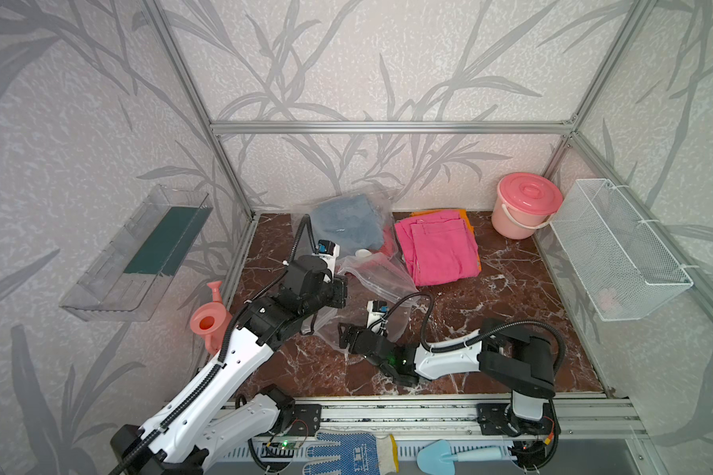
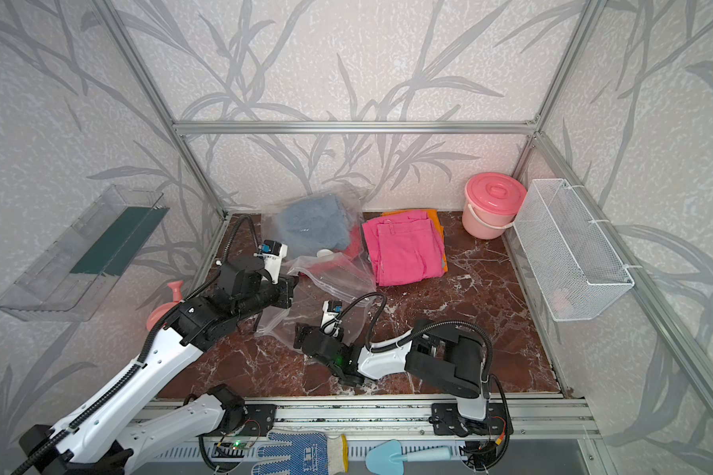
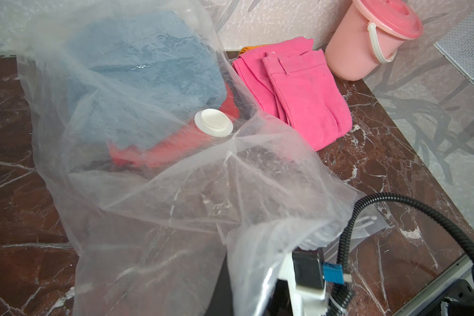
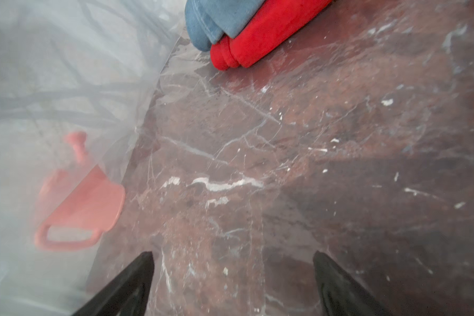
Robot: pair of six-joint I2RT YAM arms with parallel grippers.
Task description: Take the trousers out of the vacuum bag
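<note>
The clear vacuum bag [image 3: 158, 210] lies at the back left. Inside it are folded blue trousers [image 3: 147, 73] and a red garment [image 3: 179, 144], beneath a white valve cap [image 3: 213, 122]. My left gripper [image 1: 339, 293] is shut on the bag's front film, which rises and bunches there; the film hides much of its fingers. Low at the bag's mouth, my right gripper stands open, only the brown tabletop between its fingers. From there the red cloth [image 4: 273, 31] and blue cloth [image 4: 221, 21] appear clearly, farther in, with film along the left.
Folded pink trousers [image 1: 439, 249] lie right of the bag over something orange. A pink lidded bucket [image 1: 523, 207] stands at the back right, a watering can [image 1: 211, 316] at the left. Wire baskets hang on both side walls. The right of the table is otherwise clear.
</note>
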